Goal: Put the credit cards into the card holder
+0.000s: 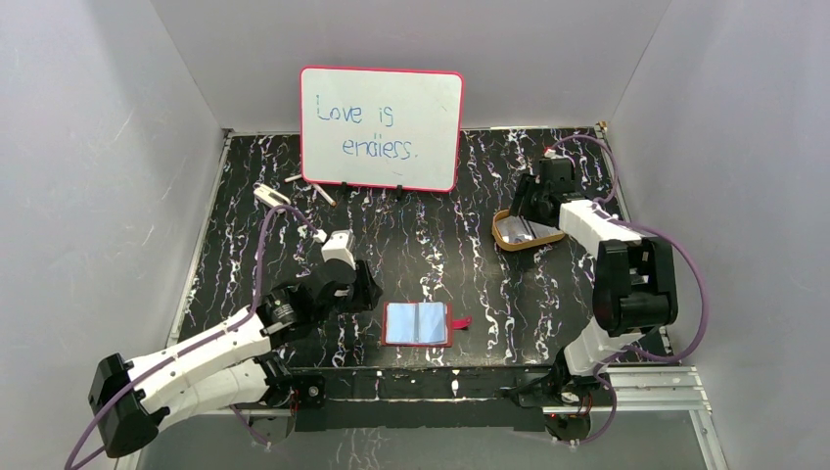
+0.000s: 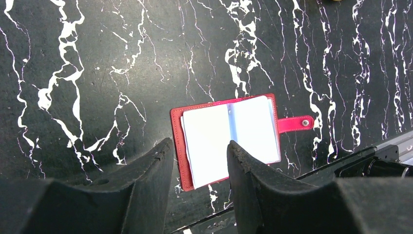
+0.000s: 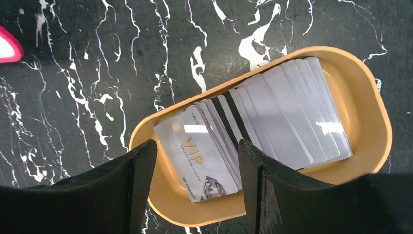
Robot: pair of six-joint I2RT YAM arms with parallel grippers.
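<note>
The red card holder point(image 1: 415, 324) lies open at the front centre, pale sleeves showing and strap to the right; the left wrist view shows it point(image 2: 207, 141) below my left gripper, whose fingers stand apart with nothing between. A tan oval tray point(image 1: 529, 244) at the right holds many overlapping cards; in the right wrist view a VIP card point(image 3: 195, 151) lies at one end, with white and dark-striped cards point(image 3: 287, 112) beside it. My right gripper hangs over this tray, fingers apart around the VIP card's area, not shut on it.
A whiteboard point(image 1: 382, 98) reading "Love is endless." stands at the back. An eraser point(image 1: 271, 196) and markers point(image 1: 324, 194) lie at the back left. The middle of the marble table is clear. Grey walls enclose it.
</note>
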